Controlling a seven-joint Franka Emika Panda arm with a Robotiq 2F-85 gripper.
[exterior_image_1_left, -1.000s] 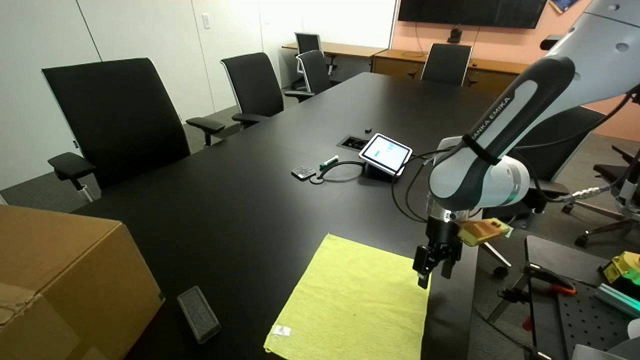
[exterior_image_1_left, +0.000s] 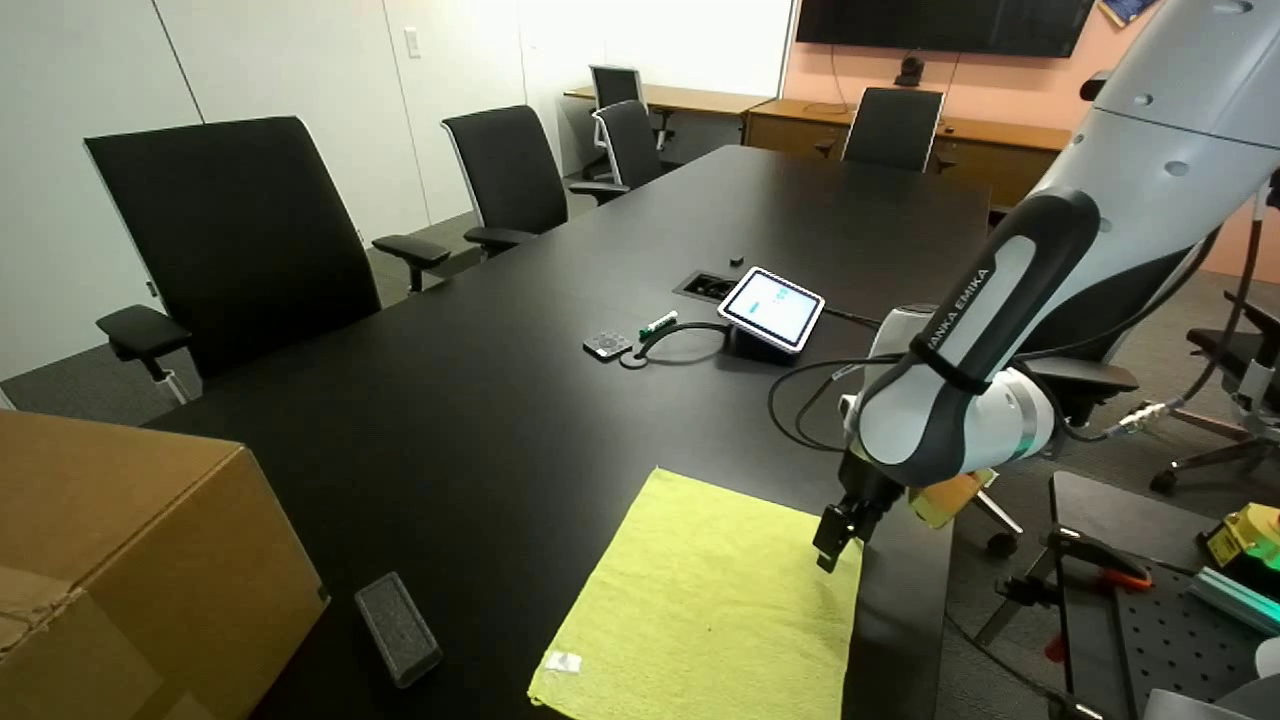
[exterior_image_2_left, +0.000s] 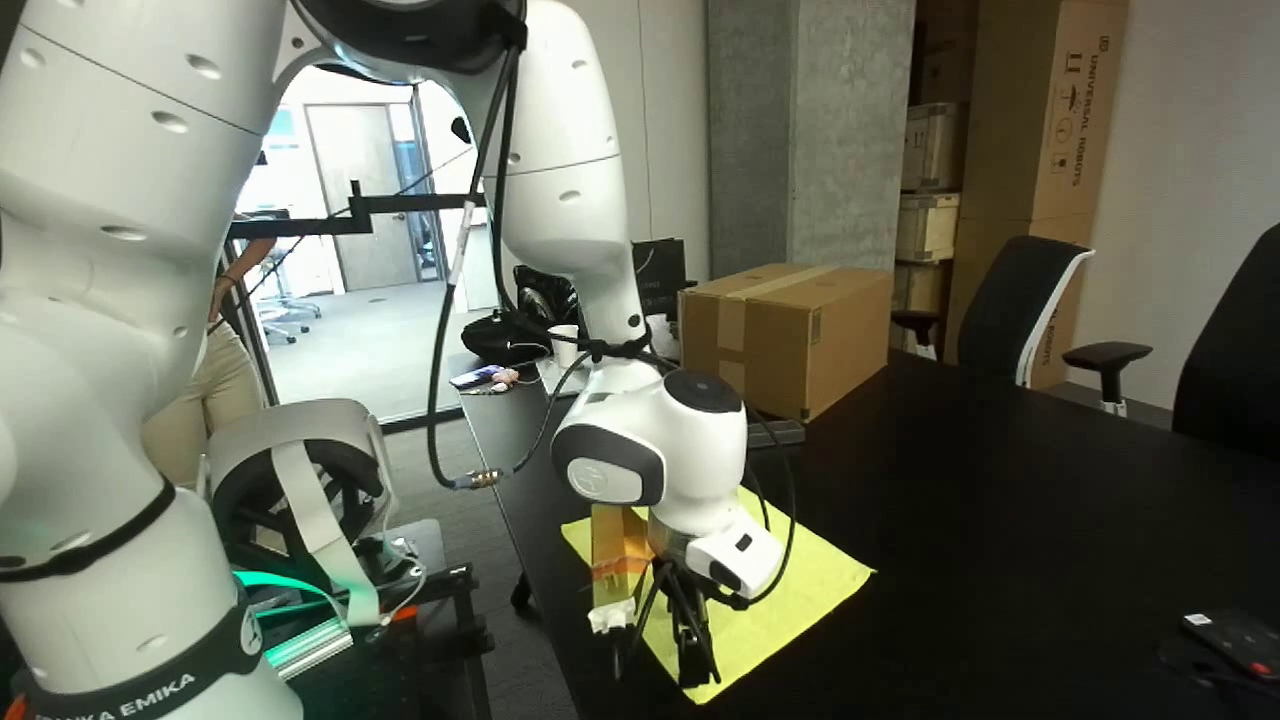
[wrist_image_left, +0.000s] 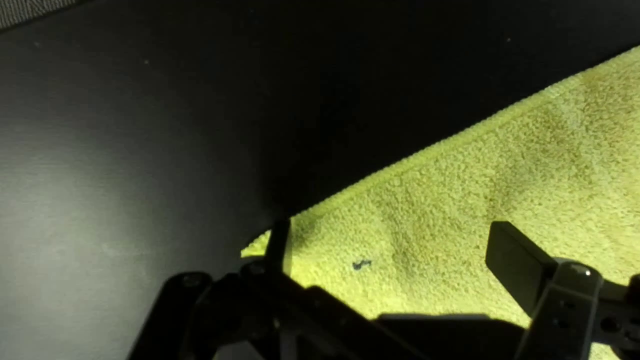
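A yellow cloth (exterior_image_1_left: 720, 600) lies flat on the black table, a small white label (exterior_image_1_left: 563, 661) near one corner. Over its far right corner, close to the table's edge, hangs my gripper (exterior_image_1_left: 836, 546), tilted. In the wrist view the gripper is open, its two fingers wide apart with only the cloth (wrist_image_left: 456, 198) beneath the gap. The left finger (wrist_image_left: 277, 246) stands by the cloth's corner; the right one is over its interior. Whether either fingertip touches the fabric cannot be told. In exterior view 2 the arm partly covers the cloth (exterior_image_2_left: 792, 600).
On the table are a cardboard box (exterior_image_1_left: 180, 564), a dark eraser-like block (exterior_image_1_left: 398, 629), a tablet (exterior_image_1_left: 774, 308) on a stand, a green marker (exterior_image_1_left: 659, 324) and a small dark box (exterior_image_1_left: 607, 346). A cart (exterior_image_1_left: 1182, 624) stands right of the table.
My gripper has shifted slightly left over the cloth's corner, and the wrist has tilted and turned. The cloth lies as before.
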